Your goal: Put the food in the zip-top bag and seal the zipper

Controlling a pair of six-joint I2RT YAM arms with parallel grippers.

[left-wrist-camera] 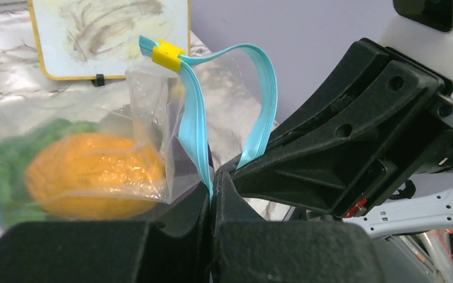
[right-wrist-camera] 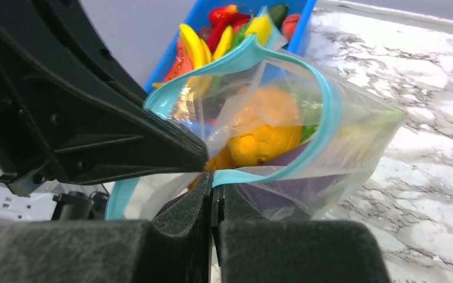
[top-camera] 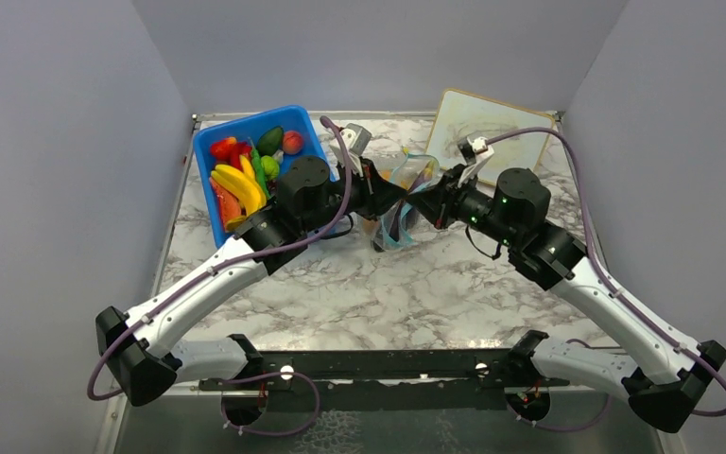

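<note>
The clear zip bag (top-camera: 392, 232) with blue zipper strips (left-wrist-camera: 194, 106) and a yellow slider (left-wrist-camera: 166, 56) is held up at the table's centre, an orange food item (left-wrist-camera: 94, 171) and greens inside. My left gripper (top-camera: 401, 193) and right gripper (top-camera: 412, 197) meet at the bag's top, both shut. In the left wrist view a zipper strip runs between the left fingers; in the right wrist view a blue strip runs into the right fingers. The bag's mouth gapes between them.
The blue tray (top-camera: 213, 203) of produce, including bananas (top-camera: 241, 189), sits at the back left. A white board (top-camera: 482, 128) with yellow edge lies at the back right. Bare marble table (top-camera: 359, 312) shows in front.
</note>
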